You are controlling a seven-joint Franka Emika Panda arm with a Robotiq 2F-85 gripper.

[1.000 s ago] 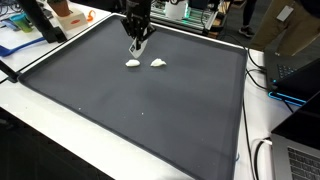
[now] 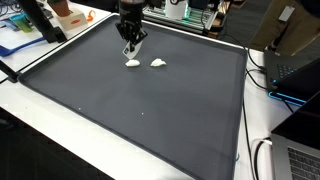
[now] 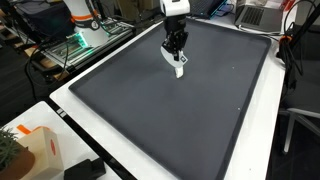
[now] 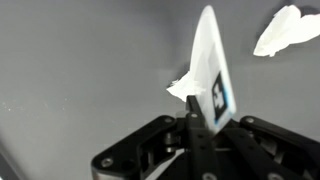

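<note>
A white, flat piece, like paper or cloth (image 4: 208, 55), stands out from my gripper, which is shut on its lower end in the wrist view. From outside, the same white piece (image 2: 134, 48) hangs below the gripper (image 2: 131, 40), over the far part of the dark table. Two small white scraps lie on the surface: the left scrap (image 2: 132, 64) just below the held piece, the right scrap (image 2: 158, 62) a little apart. In the second exterior view the held piece (image 3: 171, 57) partly hides what is behind it.
Most of the dark tabletop (image 2: 150, 110) is bare. Laptops (image 2: 298, 150) stand beyond its right edge, and an orange item (image 2: 70, 20) with other clutter sits past the far left. A potted plant (image 3: 12, 155) is near the table in the second exterior view.
The gripper and its white piece have shifted slightly left in exterior view 1, now hanging nearly over the left scrap. Both scraps on the table stay in place.
</note>
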